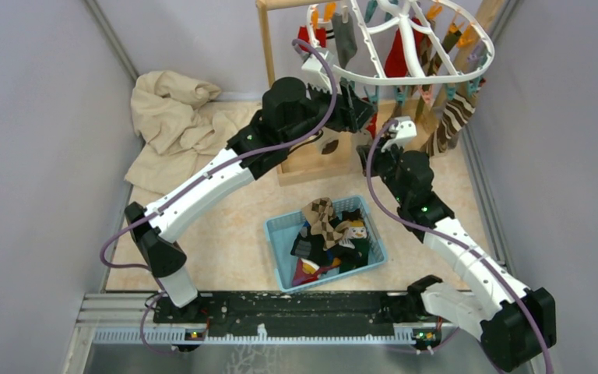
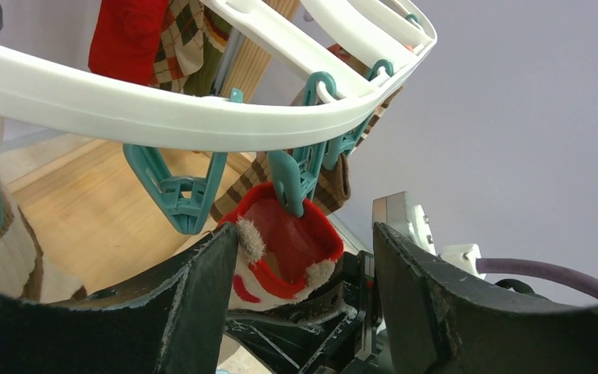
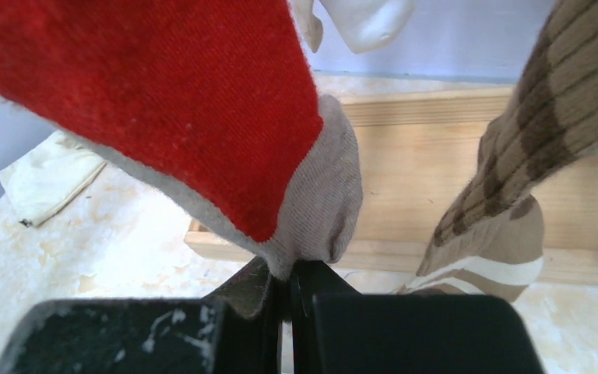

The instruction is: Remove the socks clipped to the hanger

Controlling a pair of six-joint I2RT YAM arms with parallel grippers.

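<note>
The white hanger (image 1: 381, 80) fills the upper right of the top view, with socks clipped round it. In the left wrist view a teal clip (image 2: 286, 183) is on the rim of a red sock (image 2: 328, 234). My left gripper stands partly open, its fingers apart on either side of that sock's opening. Lower down, my right gripper is shut on the grey end of a red sock (image 3: 187, 117), which stretches upward from the fingertips. The right arm's fingers also show behind the sock in the left wrist view.
A blue basket (image 1: 282, 243) holding several socks stands at the front centre. Striped socks (image 3: 506, 179) hang close by on the right. An empty teal clip (image 2: 183, 199) hangs beside the left finger. Beige cloth (image 1: 167, 128) lies at the left.
</note>
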